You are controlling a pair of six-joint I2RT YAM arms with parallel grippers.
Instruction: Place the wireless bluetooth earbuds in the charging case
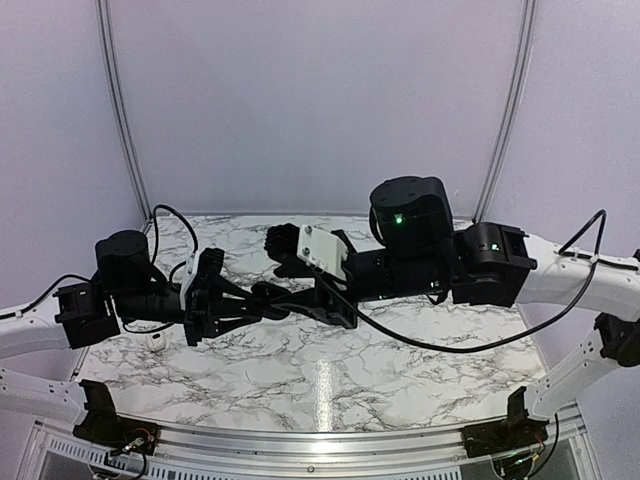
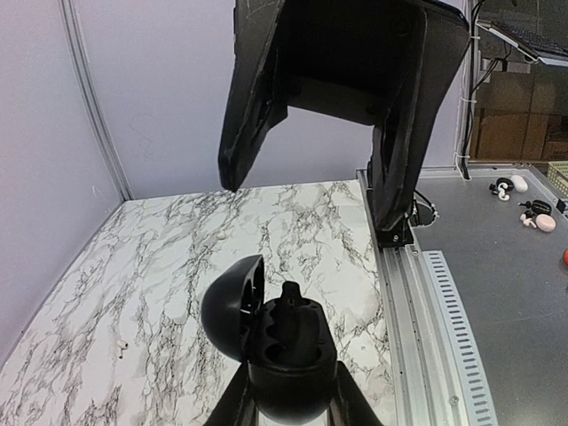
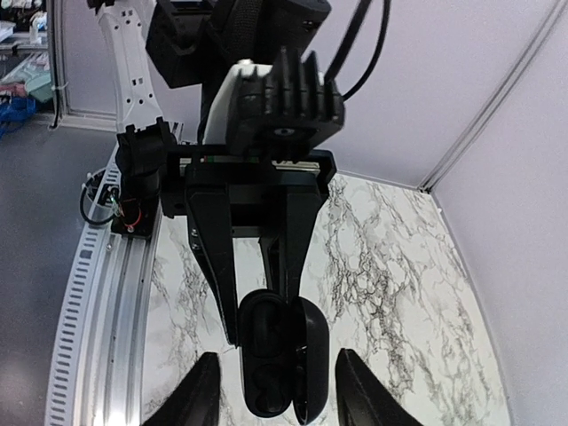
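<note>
The black charging case [image 2: 288,373] is held by my left gripper [image 1: 250,308], shut on it, with its lid [image 2: 229,311] standing open. In the right wrist view the case [image 3: 266,373] shows its dark compartments between my right gripper's two fingertips, which are parted. In the left wrist view my right gripper hangs open above and just beyond the case, with nothing visible between its fingers. Whether earbuds sit inside the case is hard to tell.
The marble tabletop [image 1: 400,380] is mostly clear below the arms. A small white object [image 1: 156,341] lies at the left. Grey walls bound the table at back and sides. Small items lie on a grey surface outside a rail in the left wrist view.
</note>
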